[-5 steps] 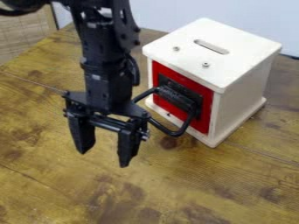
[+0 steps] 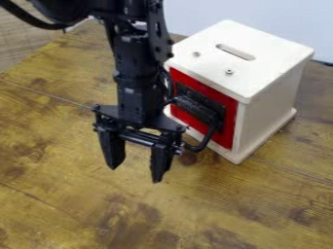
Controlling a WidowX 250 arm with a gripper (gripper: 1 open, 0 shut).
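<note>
The black gripper [image 2: 136,159] hangs low over the wooden table [image 2: 78,214], left of a white wooden box [image 2: 240,58]. Its two fingers stand apart with nothing visible between them. The box has a slot and two screws on top. Its front shows a red panel [image 2: 217,136] with a dark fitting, partly hidden by the arm, and a black looped handle that sticks out from it.
The table is bare in the foreground and to the left. A white wall stands behind the box, and a woven surface shows past the table's edge at the upper left.
The arm and gripper have shifted a little to the right, toward the box. The box has not moved.
</note>
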